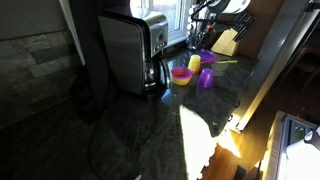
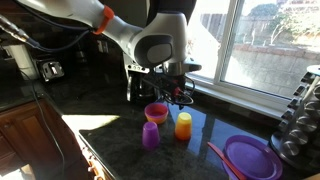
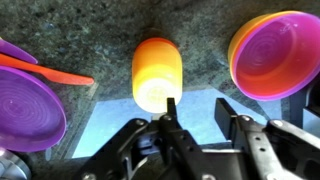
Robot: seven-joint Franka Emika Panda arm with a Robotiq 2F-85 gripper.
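Observation:
My gripper stands open, its two fingers apart with nothing between them. In the wrist view a yellow cup [image 3: 157, 75] with an orange end lies ahead of the left finger. That same yellow cup [image 2: 183, 126] stands on the dark counter in the second exterior view, below and apart from the gripper [image 2: 178, 92]. A purple cup [image 2: 151, 136] is upright beside it. Close by sits a pink bowl with a yellow outside [image 2: 157, 115]. The first exterior view shows the gripper small and dark above the cups.
A purple plate [image 2: 262, 158] bearing a red-orange utensil [image 3: 55, 75] lies to one side of the yellow cup. The coffee maker [image 1: 135, 50] stands near the bowl, and a window [image 2: 255, 50] backs the counter. Open counter stretches in front of the cups.

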